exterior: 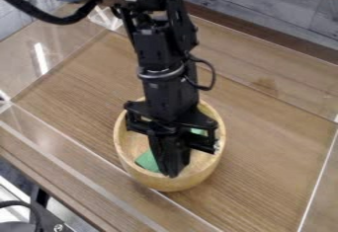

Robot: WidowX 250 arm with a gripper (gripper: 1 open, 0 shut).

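My gripper (169, 162), a black arm coming down from the top centre, reaches into a light wooden bowl (132, 149) in the lower middle of the table. A green object (148, 161) lies inside the bowl, partly hidden by the gripper. The fingertips are over or in the bowl; the gripper appears shut, and whether anything is between its fingers is hard to see.
The wooden tabletop (264, 177) is clear to the right and left. Raised boards (278, 19) run along the back. A black cable (27, 206) lies at the lower left corner.
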